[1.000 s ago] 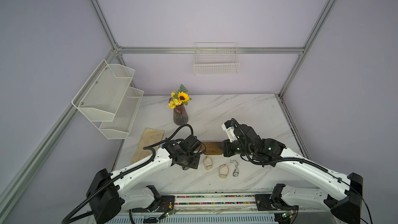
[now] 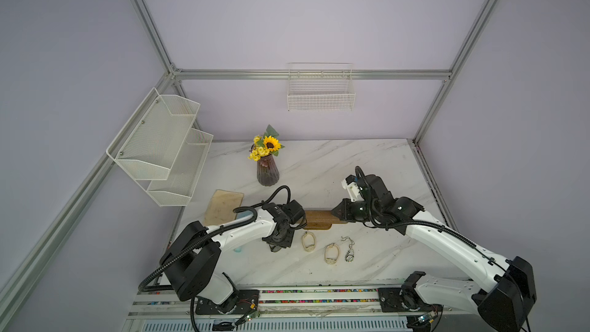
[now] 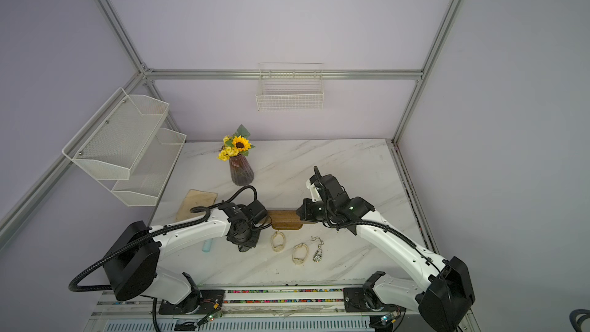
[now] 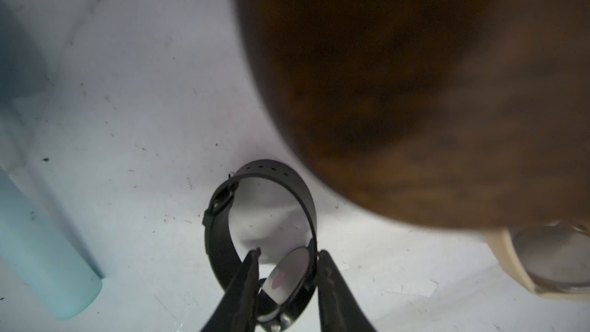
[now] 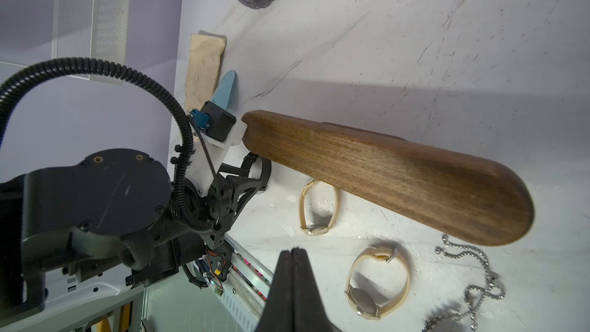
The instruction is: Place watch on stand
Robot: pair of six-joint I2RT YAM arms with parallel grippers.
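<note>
A black watch [image 4: 219,238] stands on the table just below the wooden stand's end. My left gripper is part open, its fingers either side of the watch's case; whether they grip it is unclear. The wooden stand [image 5: 387,172] lies along the middle of the table. Two cream watches [image 5: 318,228] [image 5: 378,307] and a silver watch [image 5: 473,289] lie in front of it. My right gripper hovers by the stand's right part, shut with nothing seen between its fingers.
A vase of sunflowers [image 2: 268,171] stands behind, a beige cloth [image 2: 222,204] at left, with a light-blue object [image 4: 49,246] beside the black watch. A white wire shelf [image 2: 161,135] hangs on the left. The back and right of the table are otherwise clear.
My left arm has swung rightward and reaches further to the black watch. My right arm moved slightly back over the last second.
</note>
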